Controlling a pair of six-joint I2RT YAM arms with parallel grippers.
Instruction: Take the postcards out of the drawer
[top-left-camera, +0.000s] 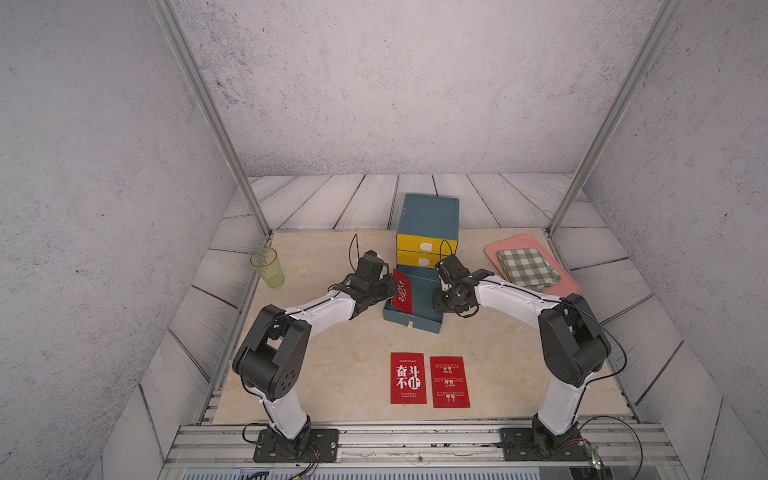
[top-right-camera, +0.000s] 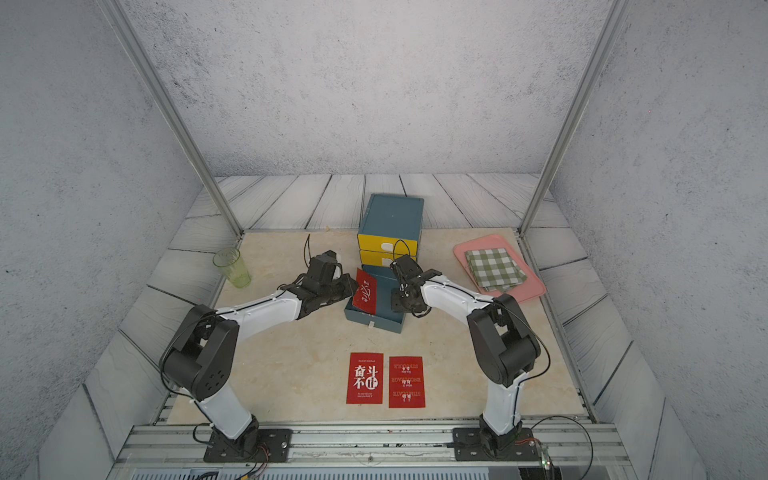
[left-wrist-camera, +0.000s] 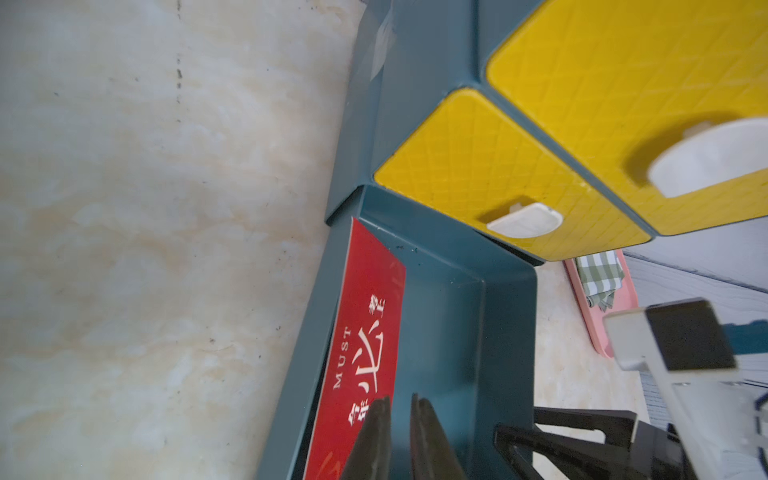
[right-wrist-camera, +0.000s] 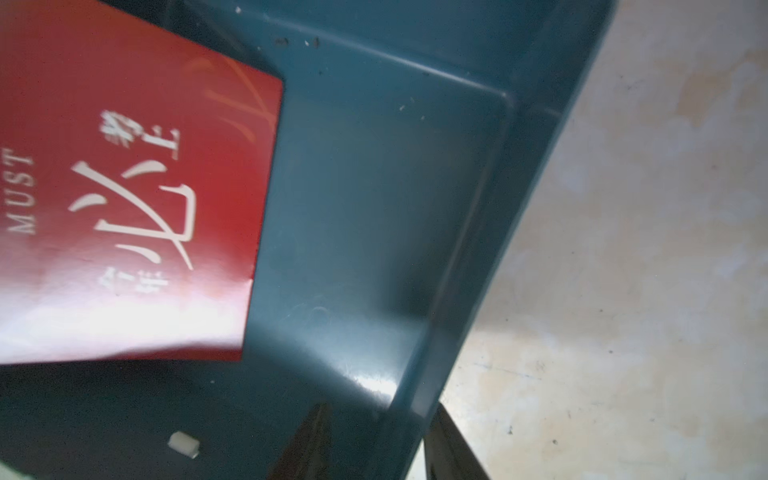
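An open blue drawer (right-wrist-camera: 384, 200) lies in front of the yellow-fronted cabinet (top-left-camera: 425, 242). A red postcard (right-wrist-camera: 144, 208) rests tilted against its left wall. My left gripper is at that side of the drawer, over the postcard, its fingers apart. My right gripper has its fingers on either side of the drawer's right wall, open. Two more red postcards, one with large white characters (top-left-camera: 408, 377) and one with several printed bands (top-left-camera: 450, 381), lie flat on the table in front of the drawer.
A green glass (top-left-camera: 268, 268) stands at the left. A pink tray (top-right-camera: 528, 288) with a checked cloth is at the right. The table is clear left and right of the front postcards.
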